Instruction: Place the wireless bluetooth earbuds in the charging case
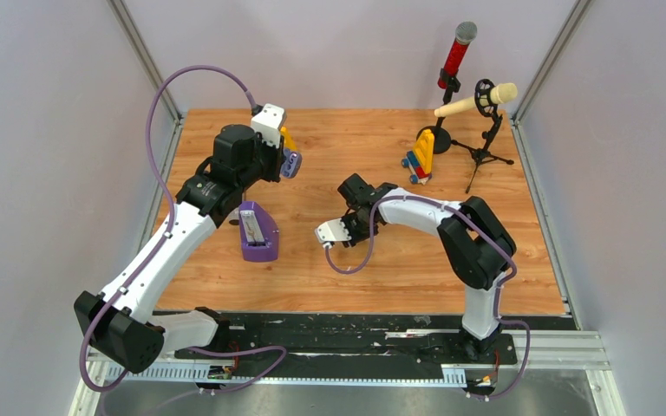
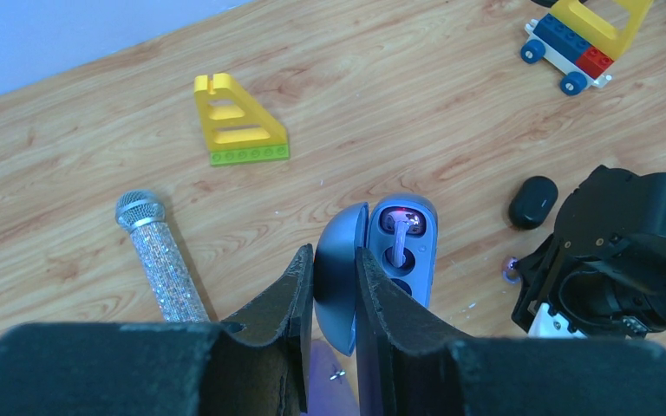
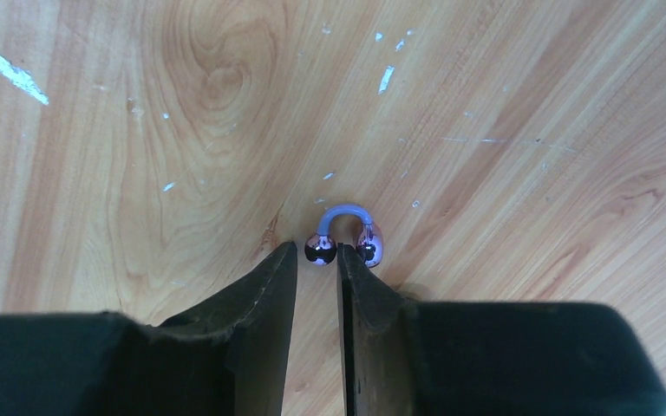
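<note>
Lifted off the table, the purple-blue charging case [image 2: 412, 275] stands open in the left wrist view, my left gripper shut on its lid. One shiny purple earbud [image 2: 401, 238] is in the case, its curved band across the upper opening; another opening below shows dark. On the wood lies the other earbud [image 3: 345, 211], a curved band with two glossy ends. My right gripper is low over it, fingers apart, one glossy end between the tips. A narrow gap shows on its left side; on the right the finger is very near, contact unclear.
A purple holder [image 1: 260, 232] stands below the left gripper. A silver microphone [image 2: 160, 251], a yellow triangle block [image 2: 238, 126] and a black oval object [image 2: 533, 203] lie about. Toy vehicle [image 1: 418, 165] and stands [image 1: 483, 130] are at the back right.
</note>
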